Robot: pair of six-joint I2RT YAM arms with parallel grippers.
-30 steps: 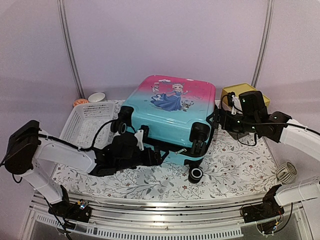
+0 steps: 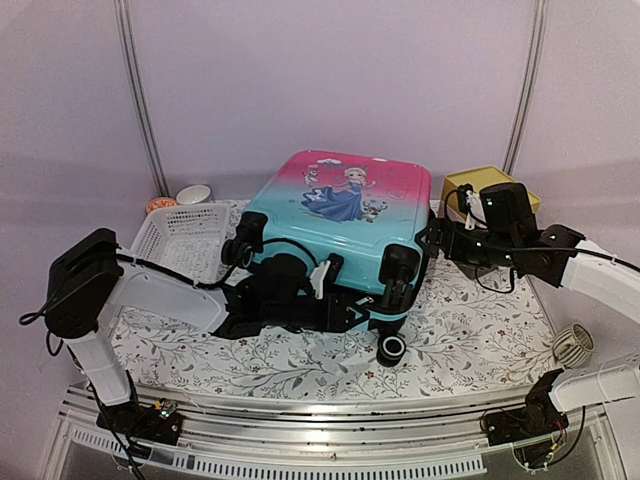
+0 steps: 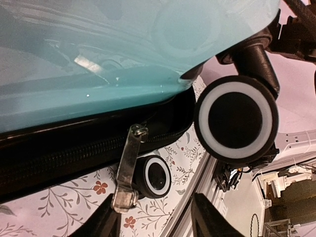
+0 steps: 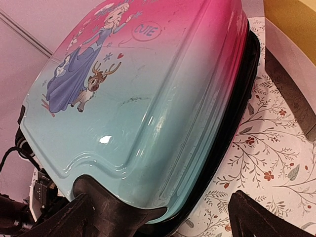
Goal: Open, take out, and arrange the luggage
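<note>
A pink and turquoise suitcase (image 2: 350, 205) with a cartoon princess lies flat in the middle of the table, its black zipper running along the near side. In the left wrist view a metal zipper pull (image 3: 128, 163) hangs from the zip, close between the fingertips of my left gripper, which are part open; whether they touch it is unclear. A caster wheel (image 3: 236, 120) is just to the right. My right gripper (image 2: 435, 235) stands open at the suitcase's right side, beside its corner (image 4: 118, 212).
A white basket (image 2: 180, 225) stands at the left, bowls (image 2: 193, 194) behind it. A yellow-topped box (image 2: 475, 180) is at the back right, a striped cup (image 2: 571, 343) at the right edge. The near table strip is mostly clear.
My left arm has moved right and slightly up along the suitcase's near side, toward the zipper pull. The right arm and suitcase look unchanged.
</note>
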